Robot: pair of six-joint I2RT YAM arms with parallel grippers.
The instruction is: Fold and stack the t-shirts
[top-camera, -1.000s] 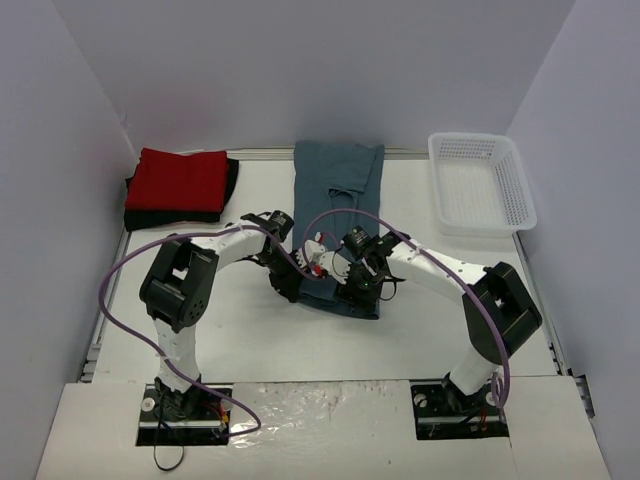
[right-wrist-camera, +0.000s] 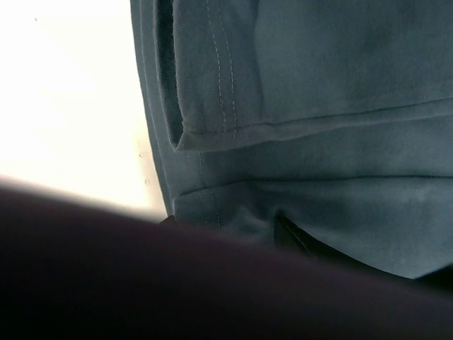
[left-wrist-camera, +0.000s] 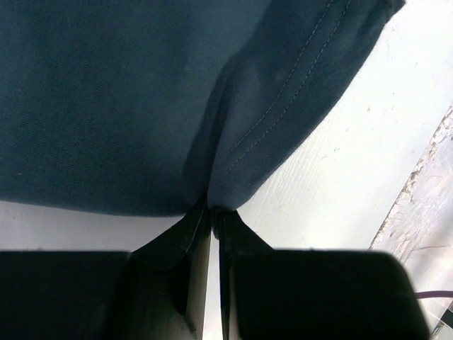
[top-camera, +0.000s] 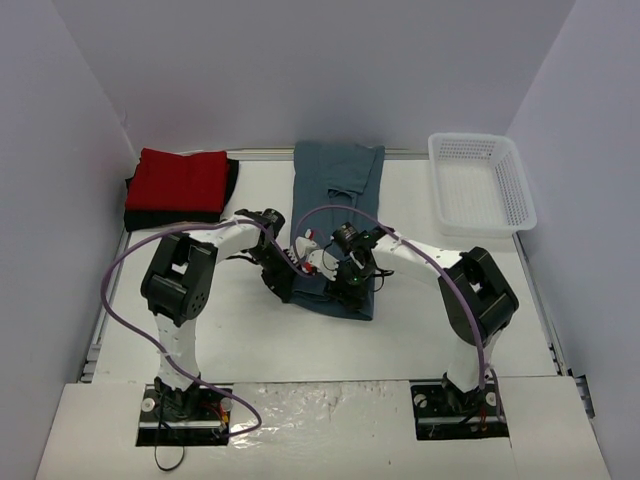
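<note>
A dark blue-grey t-shirt (top-camera: 312,180) lies lengthwise on the table, folded to a long strip, its near end partly covered by my arms. In the left wrist view, my left gripper is shut on a pinched corner of the shirt's near edge. My right gripper has its fingers apart, with a raised fold of the shirt (right-wrist-camera: 248,202) between them, near a stitched hem. A dark blur across the bottom of that view hides much of the right fingers.
A folded red shirt (top-camera: 183,180) rests on black cloth (top-camera: 165,219) at the back left. An empty white basket (top-camera: 480,228) stands at the back right. Bare table (top-camera: 255,345) shows in front of the shirt.
Both grippers have moved slightly left, the right arm more plainly, and the shirt's near end has shifted left with them. The stack and basket have stayed put.
</note>
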